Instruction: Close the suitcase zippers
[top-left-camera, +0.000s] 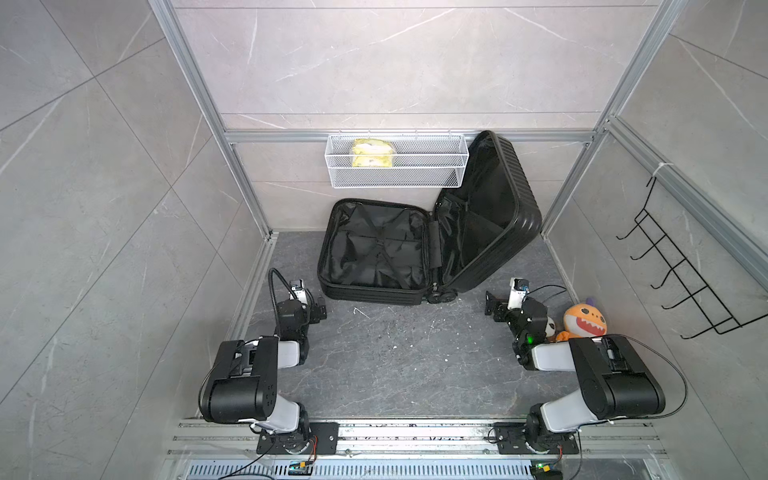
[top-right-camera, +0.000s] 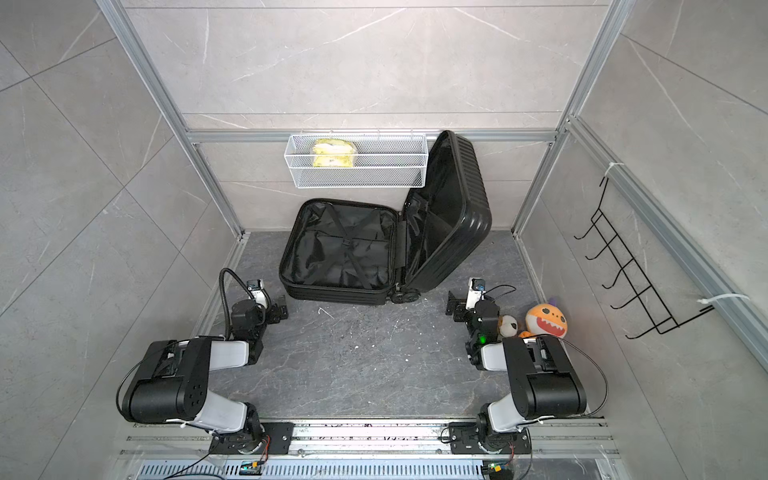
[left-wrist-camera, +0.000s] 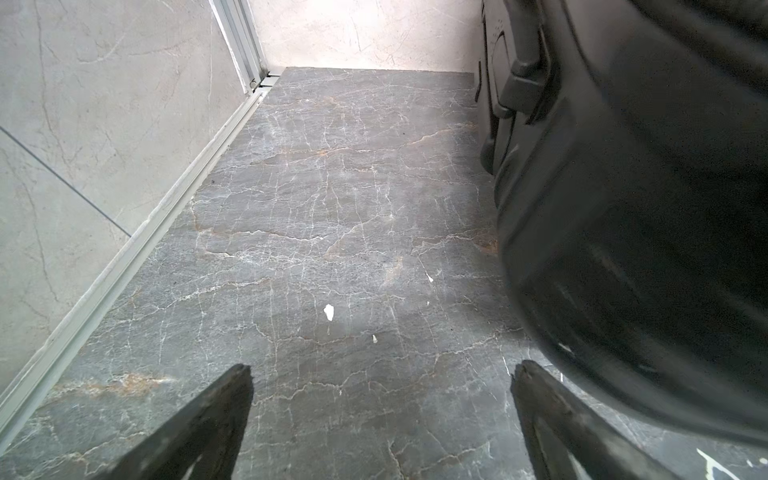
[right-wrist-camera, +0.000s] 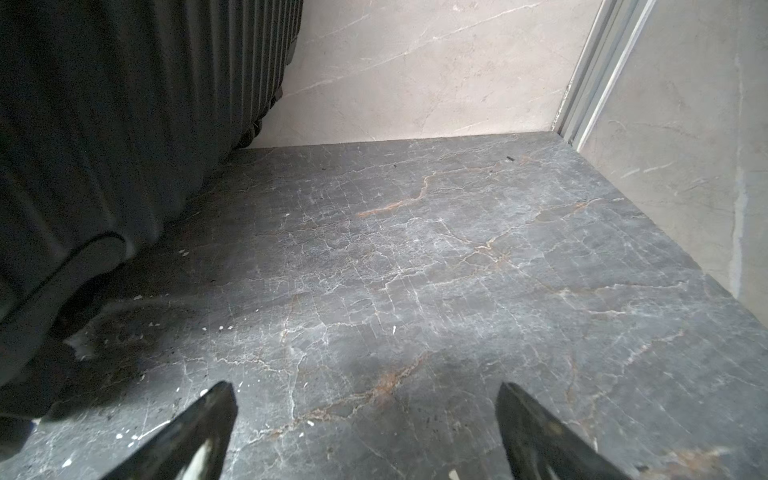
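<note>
A black suitcase (top-left-camera: 376, 294) lies spread open on the grey floor near the back wall. Its base half is flat and empty, with dark lining showing. The lid (top-left-camera: 526, 216) leans upright at the right, tilted outward on its hinge side. No zipper pulls can be made out. My left gripper stands open to the left of the suitcase's front corner, only floor between its fingers. On the right, my right gripper is open too, in front and to the right of the lid, touching nothing.
A white wire basket (top-left-camera: 398, 182) with a yellow packet (top-left-camera: 373, 152) hangs on the back wall. An orange plush toy (top-left-camera: 585, 321) sits beside the right arm. Black hooks (top-left-camera: 672, 260) hang on the right wall. Floor between the arms is clear except small white scraps.
</note>
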